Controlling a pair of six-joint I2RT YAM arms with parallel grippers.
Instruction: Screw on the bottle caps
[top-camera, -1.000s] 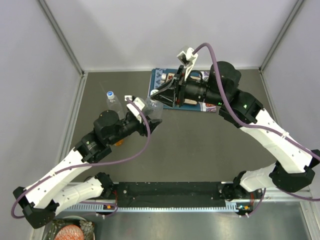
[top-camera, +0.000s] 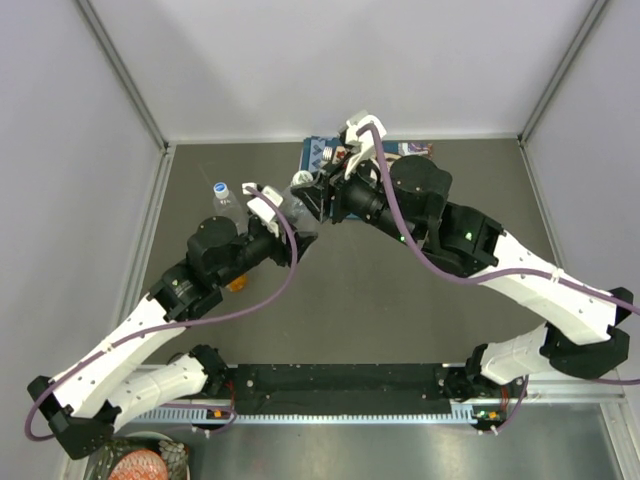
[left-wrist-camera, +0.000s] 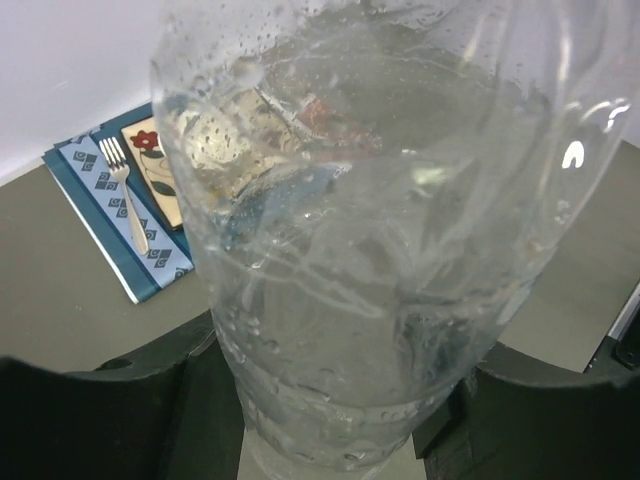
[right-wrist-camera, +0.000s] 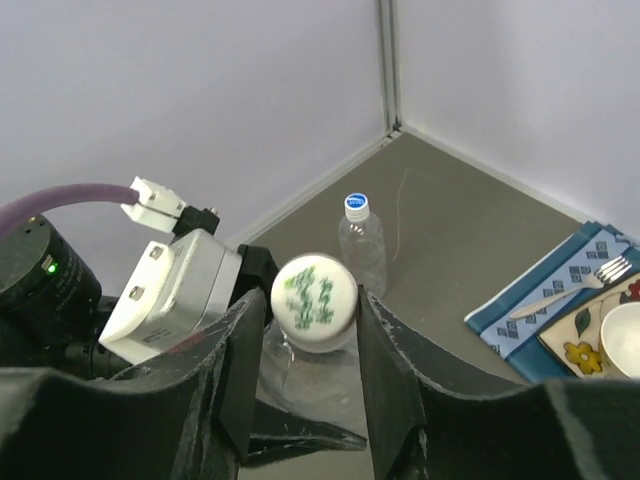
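Observation:
A clear plastic bottle (left-wrist-camera: 370, 250) fills the left wrist view, held upright in my left gripper, which is shut on it. In the right wrist view a white cap (right-wrist-camera: 312, 300) sits on top of that bottle, between the fingertips of my right gripper at its sides; whether these fingers press on it I cannot tell. Behind, a second bottle (right-wrist-camera: 362, 250) with a blue-and-white cap (right-wrist-camera: 356, 204) stands near the left wall, also seen in the top view (top-camera: 228, 210).
A blue mat (right-wrist-camera: 500, 325) with a fork (right-wrist-camera: 560, 295), a flowered board (right-wrist-camera: 570, 345) and a white bowl (right-wrist-camera: 625, 335) lies at the back. An orange bottle (top-camera: 237, 283) is partly hidden by the left arm. The front middle of the table is clear.
In the top view my right gripper has turned and shifted slightly left around the held bottle's top. The left arm with the bottle has barely moved.

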